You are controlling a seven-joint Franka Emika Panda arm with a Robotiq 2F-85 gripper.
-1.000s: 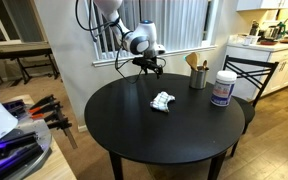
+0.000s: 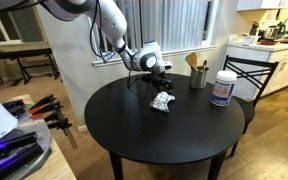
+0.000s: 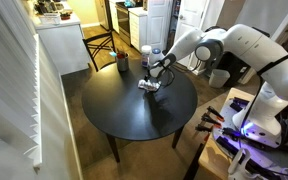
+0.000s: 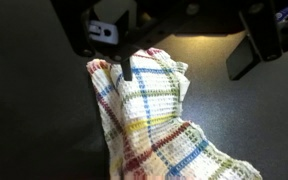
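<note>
A crumpled checked cloth, white with red, blue, green and yellow lines, lies on the dark round table. It shows as a small pale heap (image 2: 163, 102) in the first exterior view and fills much of the wrist view (image 4: 169, 120). My gripper is open just above it; the left finger (image 4: 112, 36) overlaps the cloth's upper edge, while the right finger (image 4: 246, 58) hangs over bare table. Nothing is pinched between them. In the second exterior view, the arm partly covers the cloth (image 3: 144, 84).
A utensil holder (image 2: 198, 78) with wooden tools and a white lidded tub (image 2: 223, 88) stand at the table's right side. Behind them is a dark chair (image 2: 254, 72). The near and left parts of the tabletop (image 2: 124, 120) are clear.
My arm has come down and forward from above the table's back edge to right over the cloth. The cloth appears to be in the same place.
</note>
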